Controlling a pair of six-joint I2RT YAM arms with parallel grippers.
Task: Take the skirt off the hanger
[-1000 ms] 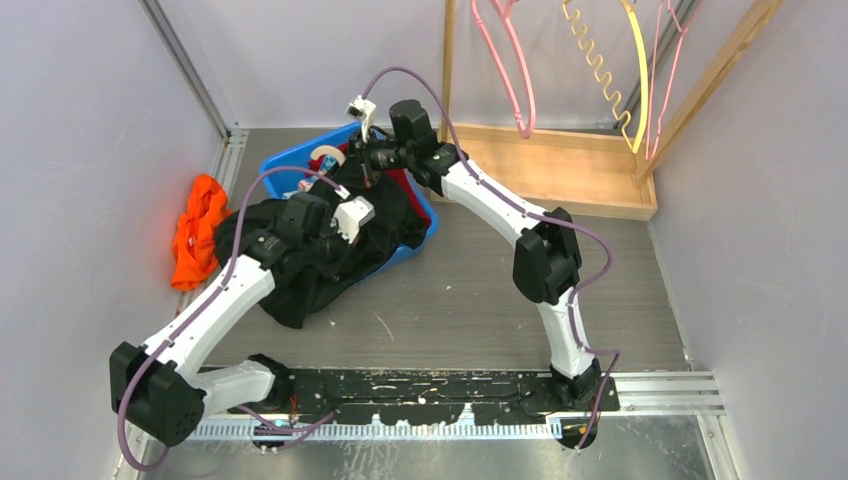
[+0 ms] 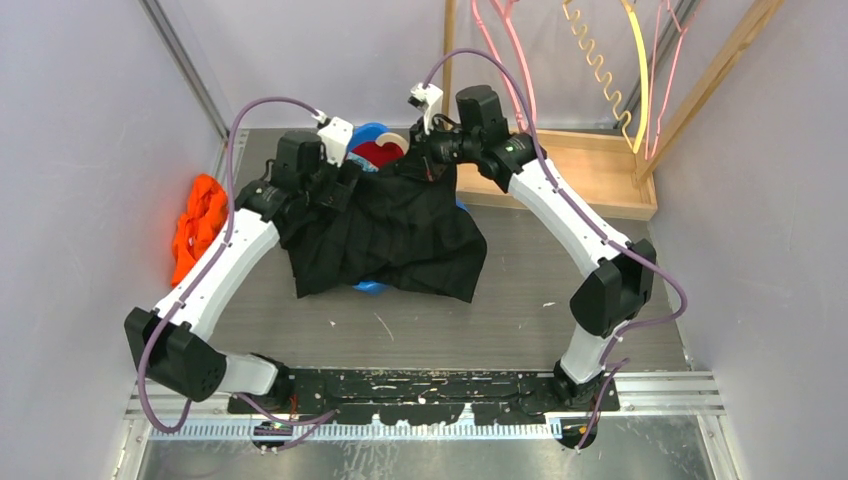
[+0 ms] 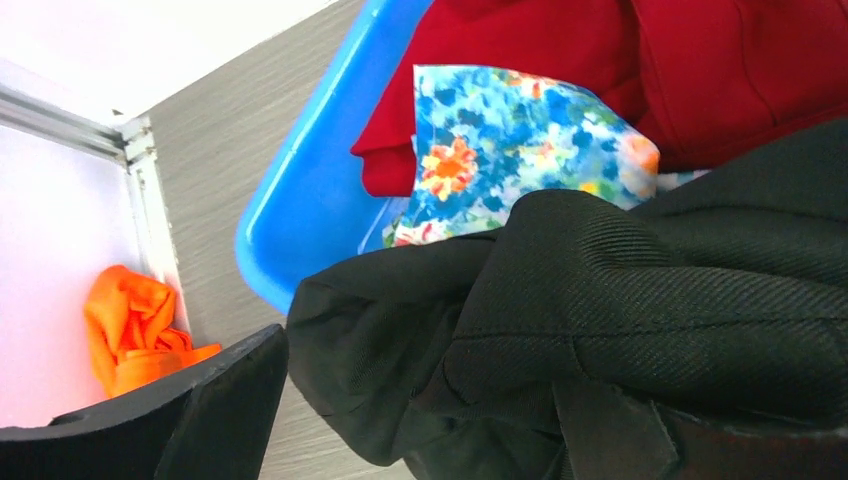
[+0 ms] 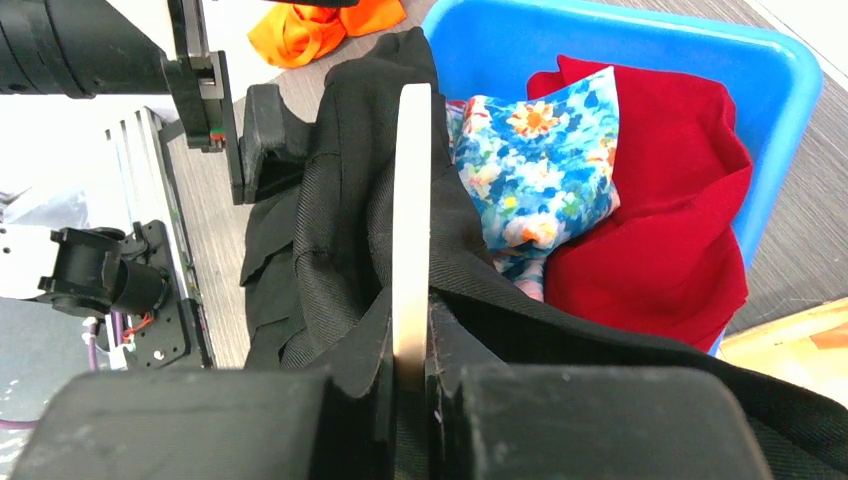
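The black skirt (image 2: pixel 385 240) is spread across the blue bin (image 3: pixel 295 150), with folds bunched at its top. My left gripper (image 2: pixel 345 190) sits at the skirt's left part, open, with black cloth (image 3: pixel 600 300) between and over its fingers. My right gripper (image 2: pixel 430 165) is at the skirt's upper right. In the right wrist view a pale wooden hanger piece (image 4: pixel 410 230) stands upright between its fingers, with black cloth around it; a curved end of the hanger (image 2: pixel 390 142) shows in the top view.
Red cloth (image 4: pixel 650 200) and floral cloth (image 4: pixel 535 170) lie in the bin. Orange cloth (image 2: pixel 198 225) lies at the left wall. A wooden rack (image 2: pixel 555 165) with coloured hangers stands at the back right. The floor at the front right is clear.
My right gripper has moved right and slightly up with the hanger and cloth. My left gripper has moved back and up; the skirt now spreads further right over the bin.
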